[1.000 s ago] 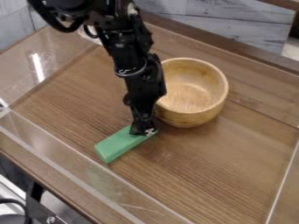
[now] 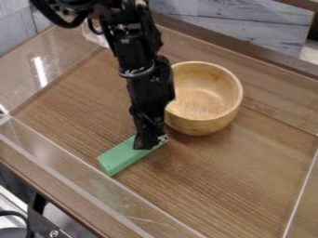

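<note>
The black robot arm reaches down from the top of the view to my gripper point(image 2: 147, 139), low over the far end of a green block point(image 2: 125, 158) lying on the wooden table. The gripper looks shut; whether it touches the block cannot be told, as it hides that end. A light wooden bowl point(image 2: 209, 93) stands just right and behind the gripper, close beside it.
The wooden table point(image 2: 243, 177) is clear at the right and front right, and at the left of the arm. A pale raised edge runs along the left front, with dark cables beyond it at the lower left. A grey plank wall stands at the back.
The arm and gripper have shifted slightly, the upper part a little to the left. The bowl looks unmoved, but the green block has shifted slightly toward the front left.
</note>
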